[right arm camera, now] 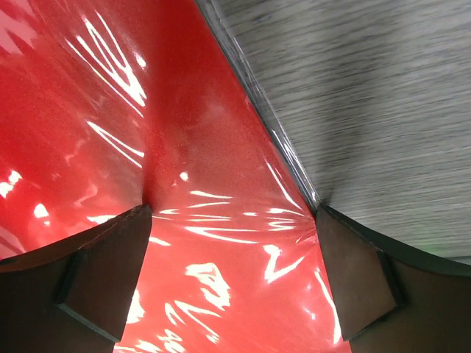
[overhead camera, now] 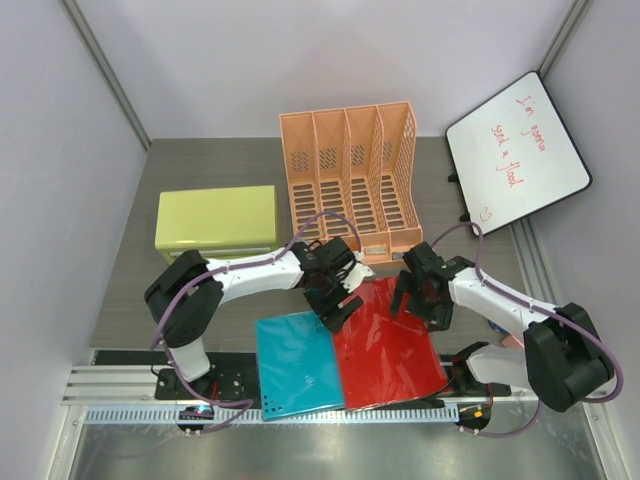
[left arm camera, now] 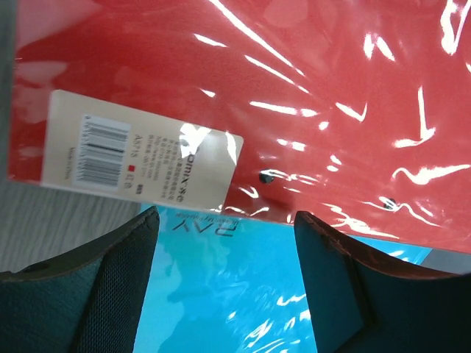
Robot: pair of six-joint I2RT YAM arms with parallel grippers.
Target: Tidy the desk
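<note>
A red plastic folder [overhead camera: 385,360] lies at the front middle, its left part over or beside a cyan folder [overhead camera: 295,370]. My left gripper is open above their shared edge, near a barcode label [left arm camera: 103,151] on the red one. My right gripper is open on the red folder at its right edge, where the sheet shows creases between the fingertips. An orange divided organizer [overhead camera: 348,170] stands at the back middle.
A yellow-green box [overhead camera: 215,215] stands at left. A whiteboard with red writing [overhead camera: 520,155] leans at back right. Grey desk [overhead camera: 150,300] is otherwise bare at left.
</note>
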